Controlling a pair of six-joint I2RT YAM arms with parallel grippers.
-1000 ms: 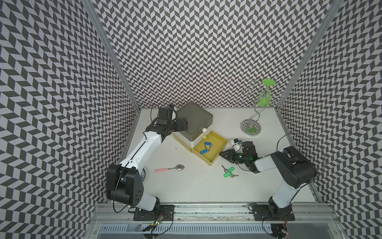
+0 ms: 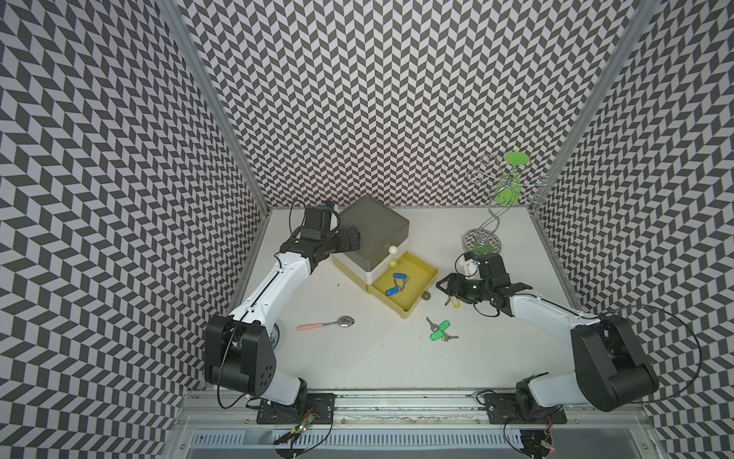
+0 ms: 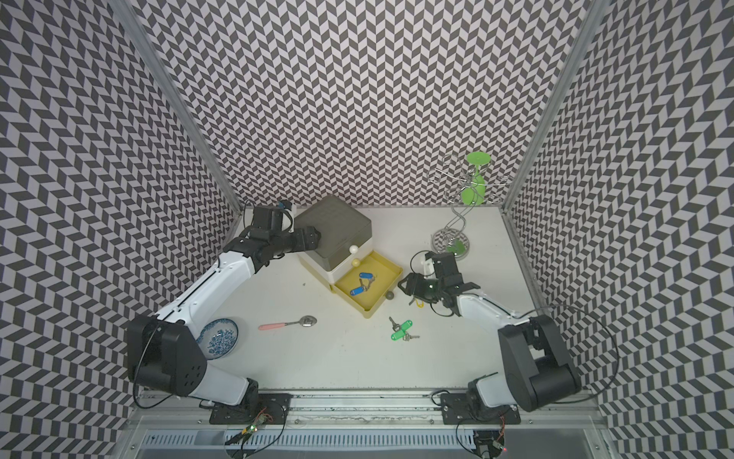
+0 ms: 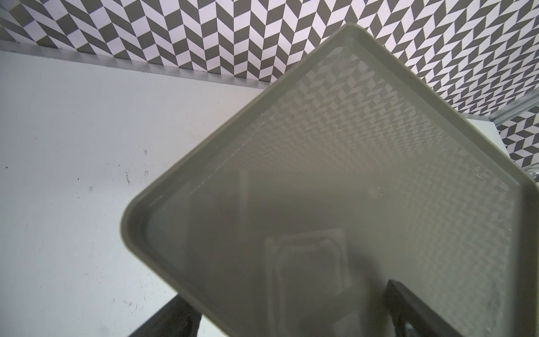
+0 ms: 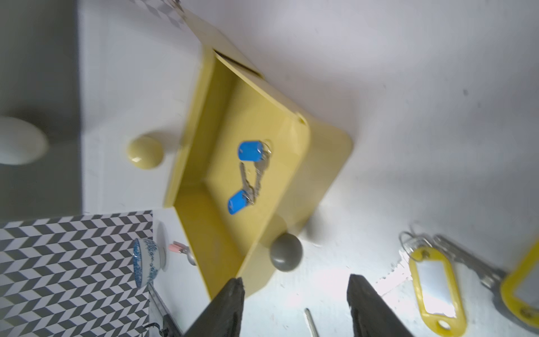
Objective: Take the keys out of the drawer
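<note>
The yellow drawer stands pulled out from the grey-topped box, its round grey knob facing right. Inside lie keys with two blue tags. Beyond the knob, on the right, my right gripper is open and empty, apart from the drawer. My left gripper is at the box's left side; in the left wrist view its fingers are wide apart at the lid's near edge, the left one's tip partly hidden by the lid.
Green-tagged keys lie in front of the drawer. Yellow-tagged keys lie right of it, partly under my right arm. A pink-handled spoon, a blue-patterned bowl and a wire stand are farther off. The front middle is mostly clear.
My right gripper has drawn back rightward and slightly away from the front, off the drawer's knob end, uncovering the knob. The left arm, drawer and blue-tagged keys have stayed in place.
</note>
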